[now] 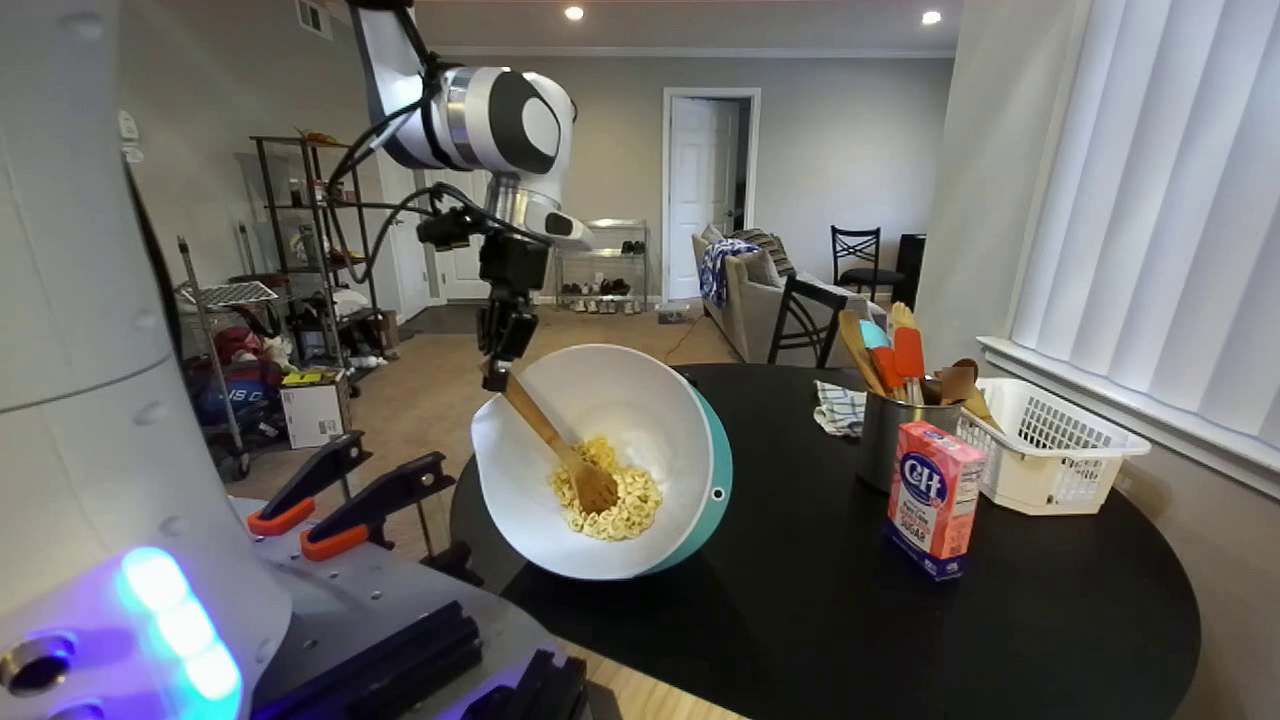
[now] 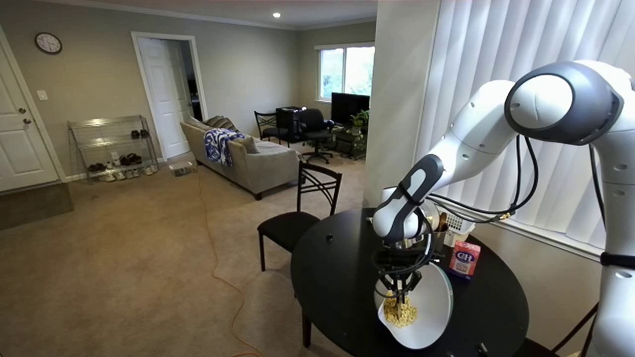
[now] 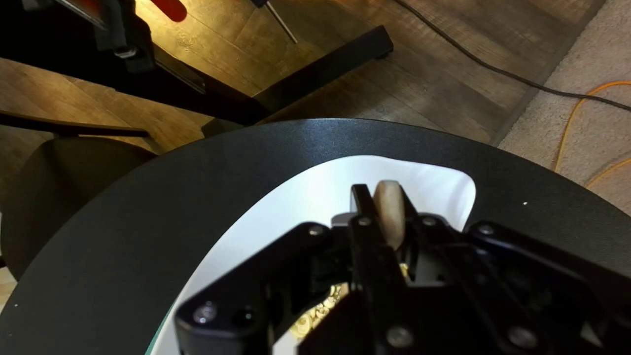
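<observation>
My gripper [image 1: 498, 374] is shut on the handle of a wooden spoon [image 1: 542, 422], above the left rim of a large bowl. The bowl [image 1: 540, 521], white inside and teal outside, leans tilted on the black table with its opening towards exterior view 1. Pale ring-shaped pieces [image 1: 626, 514] lie heaped in it, and the spoon's head rests among them. In the wrist view the spoon's handle end [image 3: 389, 207] sticks up between the fingers; the gripper's body covers much of the bowl [image 3: 307, 192]. Exterior view 2 has the gripper [image 2: 399, 290] over the pale pieces.
On the round black table [image 1: 768, 636], a pink sugar box [image 1: 933, 498] stands right of the bowl. Behind it are a metal utensil holder [image 1: 885, 442], a white basket [image 1: 1056, 480] and a checked cloth [image 1: 840, 409]. Bare tabletop lies between bowl and box.
</observation>
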